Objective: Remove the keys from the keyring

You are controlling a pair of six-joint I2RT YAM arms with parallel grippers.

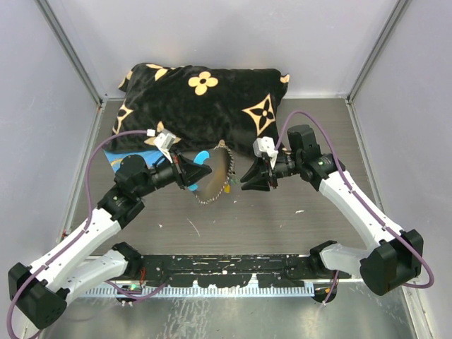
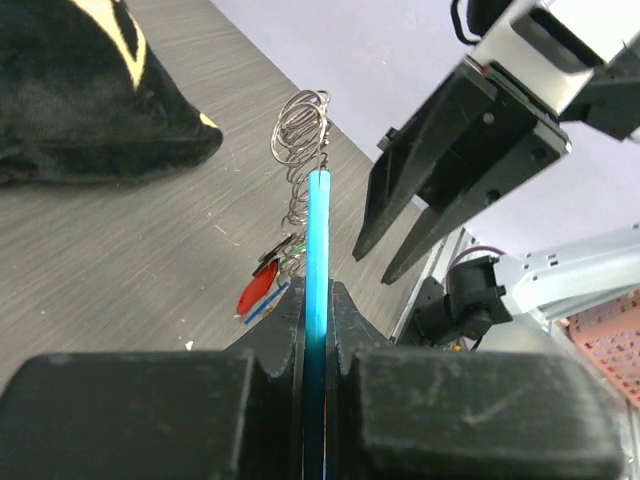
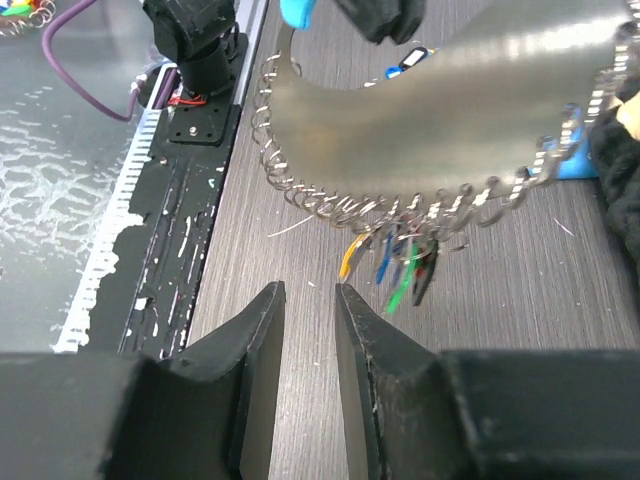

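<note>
My left gripper (image 1: 189,176) is shut on a curved piece with a blue handle (image 2: 318,225), holding it above the table; a metal sheet (image 3: 400,130) edged with coiled wire hangs from it. A cluster of coloured keys dangles from the coils, with yellow, blue, green and dark ones in the right wrist view. My right gripper stands open just to the right of the keys, with nothing between its fingers, its tips pointing toward them.
A black patterned cushion (image 1: 198,99) fills the back of the table, a blue item (image 1: 120,160) showing under its left side. The front middle of the wooden table (image 1: 233,233) is clear apart from small scraps. White walls enclose both sides.
</note>
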